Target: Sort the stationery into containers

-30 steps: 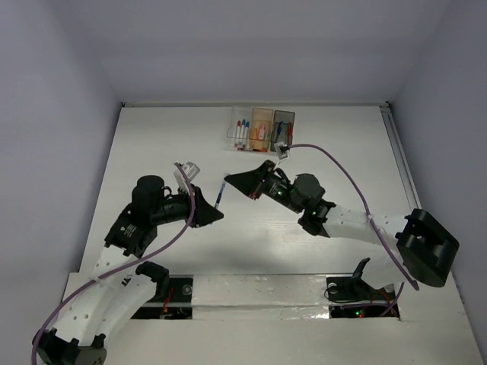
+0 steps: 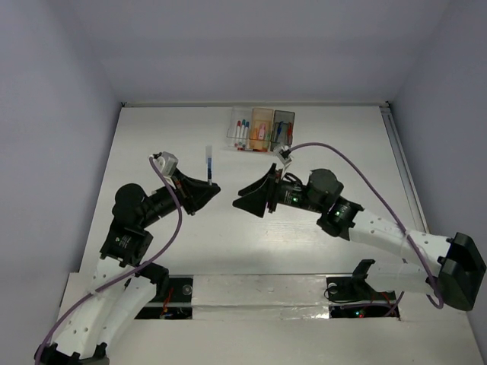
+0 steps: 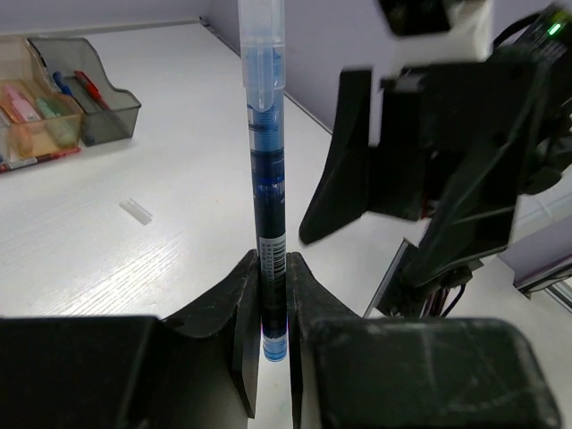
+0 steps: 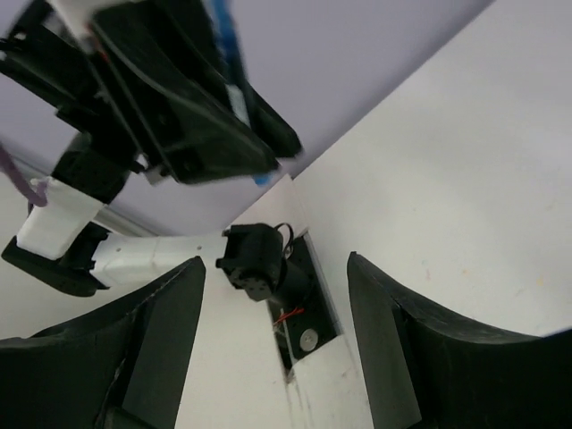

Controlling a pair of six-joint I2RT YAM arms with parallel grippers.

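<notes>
A blue pen (image 3: pixel 270 192) with a pale translucent upper end stands nearly upright, its lower part pinched in my left gripper. In the top view, the left gripper (image 2: pixel 210 187) holds it above the left-middle of the table. To its right, apart from the pen, my right gripper (image 2: pixel 248 202) is open; nothing shows between its fingers in the right wrist view. At the back stand three joined containers: a clear one (image 2: pixel 231 122) with several markers, an orange one (image 2: pixel 263 116) with pink and orange items, and a dark grey one (image 2: pixel 284 116) with blue and red pens.
On the table lies a small pale piece (image 3: pixel 136 211), in front of the containers. Both arms reach in from the front and their grippers face each other closely. The white table (image 2: pixel 152 137) is bare at the back left and far right.
The pen's upper end was at my right gripper's tips a second ago. The grippers have moved apart, the left leftward and away from the front, the right rightward and open. The pen has become more upright.
</notes>
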